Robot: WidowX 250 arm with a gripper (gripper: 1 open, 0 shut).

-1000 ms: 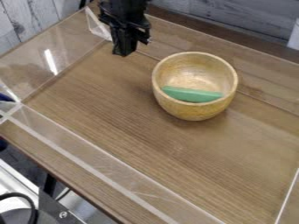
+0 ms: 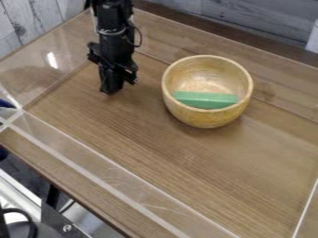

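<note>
My black gripper (image 2: 110, 87) hangs low over the wooden table at the upper left, left of a light tan bowl (image 2: 206, 72). Its fingertips are dark and small, and I cannot see anything clearly held between them. In the bowl lies a green block (image 2: 206, 99).
The bare wooden table (image 2: 174, 177) is clear across the front and right. A pale strip crosses the lower left, with a dark cable at the bottom-left corner. Walls or panels border the back.
My gripper has moved down from the top of the view to the table area left of the bowl. The bowl stays in place, and the green block has shifted a little inside it.
</note>
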